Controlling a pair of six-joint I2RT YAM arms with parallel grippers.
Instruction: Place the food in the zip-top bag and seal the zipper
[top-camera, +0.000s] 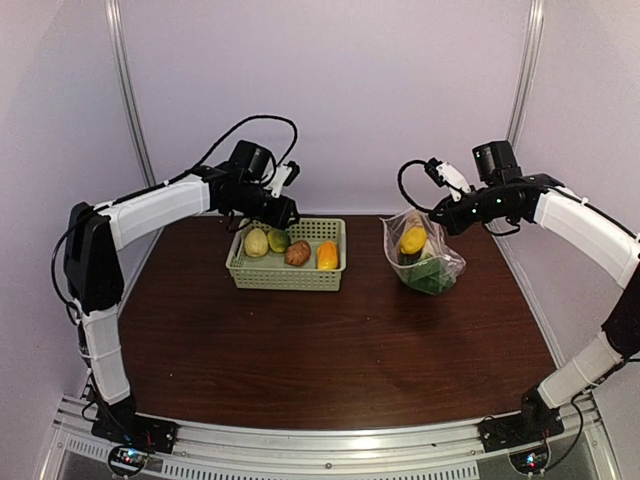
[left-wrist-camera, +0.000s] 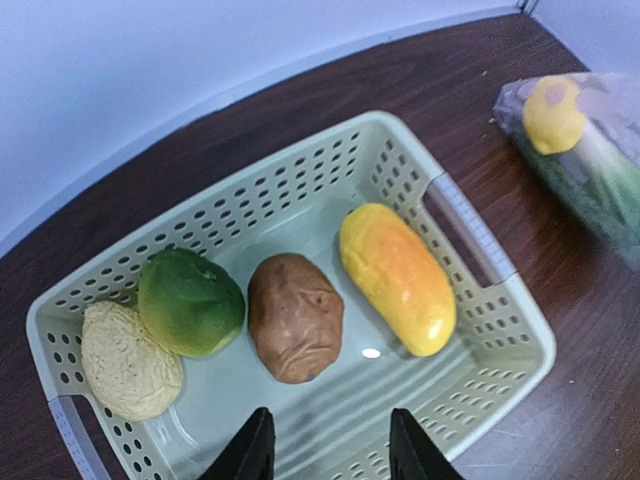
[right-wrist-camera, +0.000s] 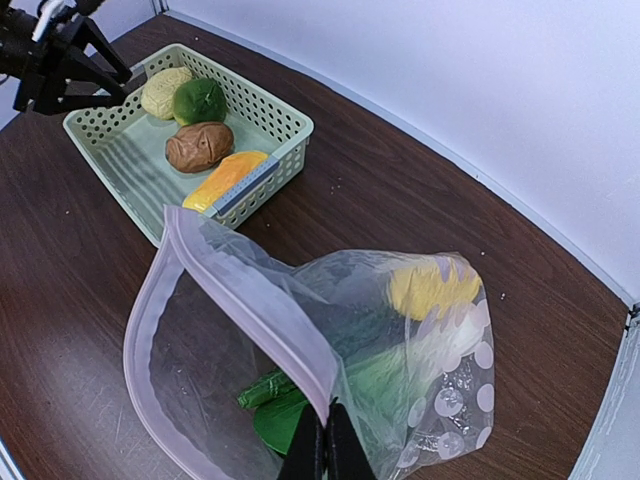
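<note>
My left gripper hangs above the green basket (top-camera: 287, 282), fingers apart with nothing visible between them. The basket holds a pale round food (left-wrist-camera: 130, 365), a green one (left-wrist-camera: 190, 300), a brown potato (left-wrist-camera: 295, 318) and a yellow-orange oblong food (left-wrist-camera: 397, 280). My right gripper is shut on the rim of the clear zip top bag (right-wrist-camera: 170, 400), holding it up with its mouth agape. Inside the bag are a yellow item (top-camera: 412, 239) and green items (right-wrist-camera: 277, 420).
The dark wooden table (top-camera: 330, 355) is clear in front. Pale walls (top-camera: 325, 110) close in the back and both sides.
</note>
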